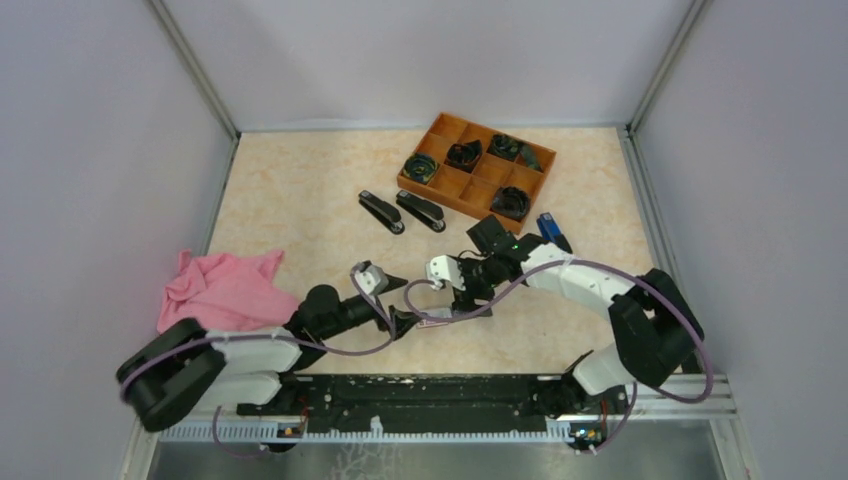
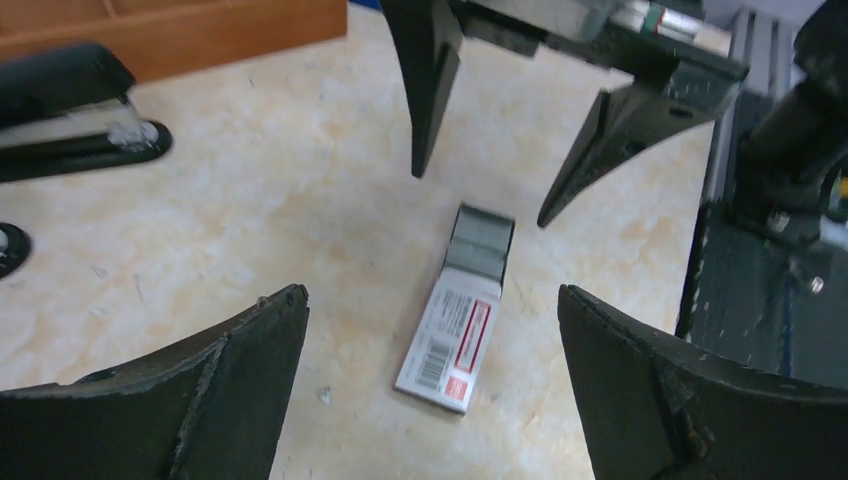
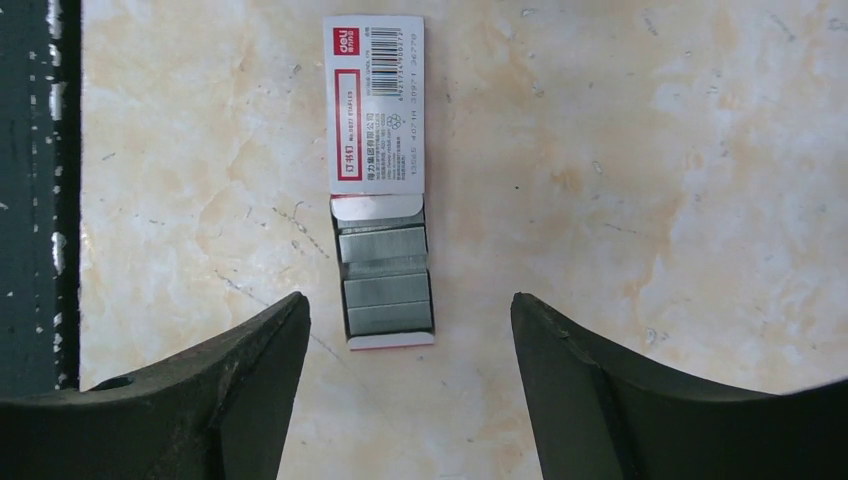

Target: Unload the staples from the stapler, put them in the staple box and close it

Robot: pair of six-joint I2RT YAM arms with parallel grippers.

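Note:
A white-and-red deli staples box [image 3: 375, 105] lies on the table, its lid slid partly off, with rows of grey staples [image 3: 388, 290] exposed in the tray. In the right wrist view my right gripper stands open above it, fingers on either side of the tray's end. My left gripper is open, with the box between its fingers in view below, not held. The right gripper's open fingers also show above the box in the left wrist view. Two black staplers [image 1: 380, 212] lie behind the grippers, and a blue stapler [image 1: 550, 229] at the right.
A wooden compartment tray [image 1: 455, 182] with dark coiled items stands at the back. A pink cloth [image 1: 215, 295] lies at the left. The table between staplers and cloth is clear, and its front edge borders a dark strip.

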